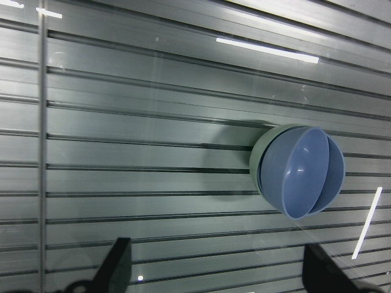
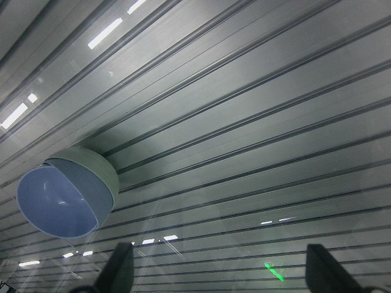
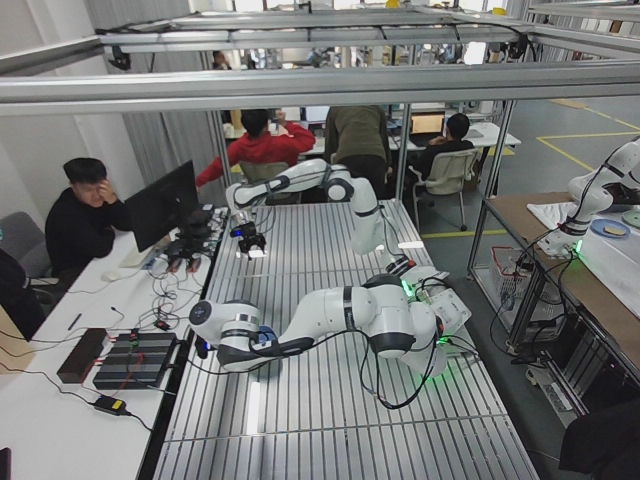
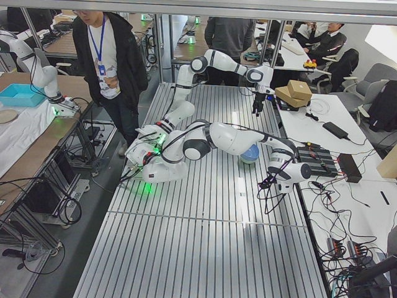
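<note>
Nested bowls, blue inside pale green, sit on the slatted metal table; the right wrist view shows them at the left [image 2: 58,198], the camera right view beneath the nearer arm [image 4: 249,155]. One gripper [image 3: 250,240] hangs over the far table in the camera left view; the other [image 4: 268,183] is by the table's side in the camera right view. In the left wrist view, dark fingertips of my left gripper stand wide apart, empty. My right gripper likewise stands open, nothing between its fingers.
A side desk [image 4: 335,124] with boxes, electronics and cables borders the table. Arm bases occupy the other side. The near table is clear. People sit or stand around the frame.
</note>
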